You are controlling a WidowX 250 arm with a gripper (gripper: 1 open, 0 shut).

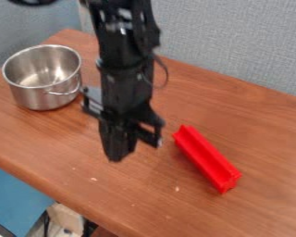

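The black arm comes down from the top centre, with my gripper (130, 139) hanging over the middle of the wooden table (138, 199). Whether its fingers are open or shut is hard to tell, and nothing is visible held in them. A red elongated block (207, 159) lies diagonally on the table to the right of the gripper. A steel pot (42, 88) stands at the back left, left of the arm.
The table's front left edge borders a blue surface (15, 199) and some clutter below. The front of the table is clear. A grey textured wall runs behind.
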